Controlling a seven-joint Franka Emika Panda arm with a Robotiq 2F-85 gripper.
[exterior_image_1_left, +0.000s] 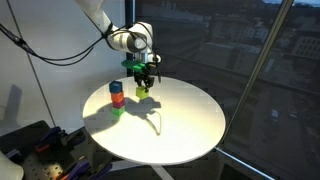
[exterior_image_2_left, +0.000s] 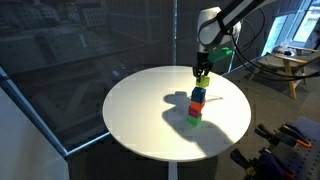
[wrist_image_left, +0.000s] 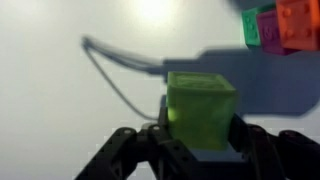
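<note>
A yellow-green block (exterior_image_1_left: 142, 92) hangs above the white round table, with my gripper (exterior_image_1_left: 145, 86) shut on it. In the wrist view the green block (wrist_image_left: 200, 108) fills the space between my fingers, and its shadow falls on the table. Left of it in exterior view 1 stands a stack of blocks: dark blue (exterior_image_1_left: 116, 87) on top, orange-red (exterior_image_1_left: 117, 98) below, then a darker part and green (exterior_image_1_left: 117, 111) at the bottom. In exterior view 2 my gripper (exterior_image_2_left: 202, 76) and the held block (exterior_image_2_left: 203, 82) appear just behind and above the stack's blue block (exterior_image_2_left: 198, 95).
The round white table (exterior_image_1_left: 185, 125) is bare apart from the stack. In the wrist view the stack's orange block (wrist_image_left: 296, 24) shows at the upper right, close to the held block. Cables loop beside the arm.
</note>
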